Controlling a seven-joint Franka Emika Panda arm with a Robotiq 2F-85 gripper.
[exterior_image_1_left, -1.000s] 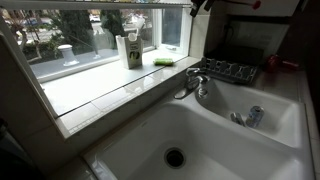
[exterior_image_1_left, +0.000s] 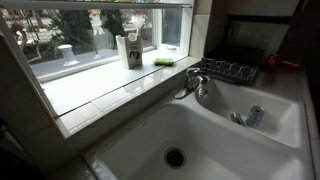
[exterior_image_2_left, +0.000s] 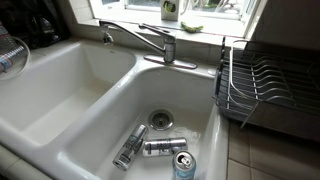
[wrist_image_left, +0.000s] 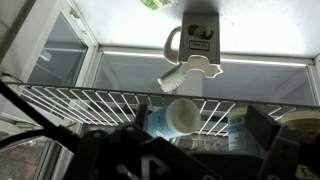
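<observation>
In the wrist view my gripper stands open, its dark fingers (wrist_image_left: 275, 135) apart along the lower part. A white-topped, light blue container (wrist_image_left: 180, 117) shows between them, and a blue-and-white one (wrist_image_left: 240, 132) lies near the right finger. Whether either touches a finger cannot be told. A white wire rack (wrist_image_left: 90, 105) crosses behind them. Neither exterior view shows the gripper. In the sink, exterior view 2 shows two silver cans (exterior_image_2_left: 130, 147) (exterior_image_2_left: 165, 147) lying down and a light blue can (exterior_image_2_left: 184, 165) with a silver top upright.
A double white sink (exterior_image_2_left: 100, 110) has its faucet (exterior_image_2_left: 165, 42) at the back. A dark dish rack (exterior_image_2_left: 265, 85) stands to its right. The windowsill (exterior_image_1_left: 90, 85) holds a carton-like container (exterior_image_1_left: 130, 50) and a green item (exterior_image_1_left: 164, 61).
Dark gripper parts at the top edge of exterior view 1 have moved up and out of the frame. The sink, cans and sill items look unmoved.
</observation>
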